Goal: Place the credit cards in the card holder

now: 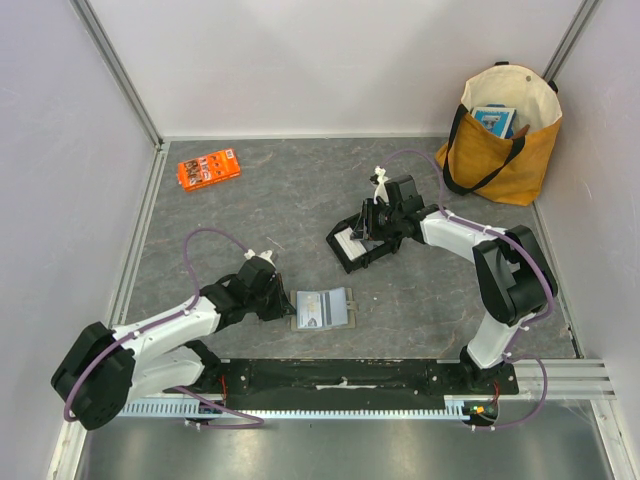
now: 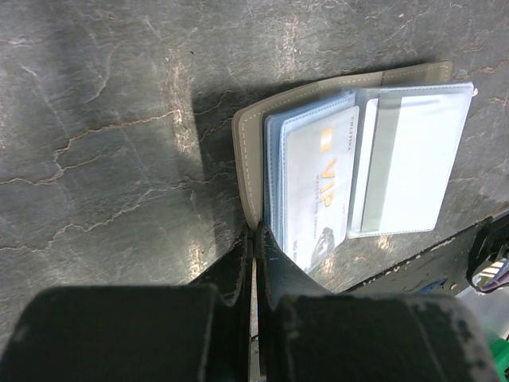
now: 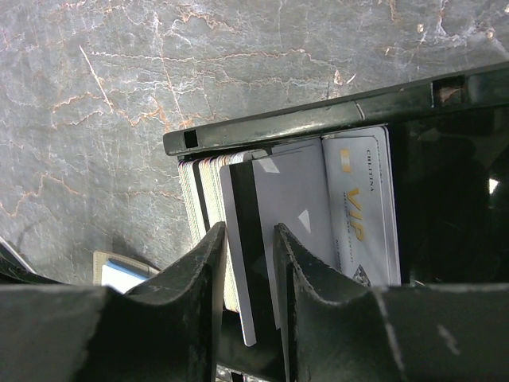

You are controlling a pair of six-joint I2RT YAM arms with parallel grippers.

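Note:
The open card holder [image 1: 323,309] lies front centre, a VIP card [image 2: 318,183] in its clear sleeve. My left gripper is shut at the holder's edge in the left wrist view. A black tray [image 3: 334,113] holds a stack of cards, with a grey VIP card [image 3: 362,199] at the right of the stack. My right gripper is down over the cards, fingertips apart on either side of a black-striped card; I cannot tell whether it grips it.
An orange packet [image 1: 208,168] lies back left. A yellow tote bag [image 1: 500,150] stands back right. The grey floor between is clear.

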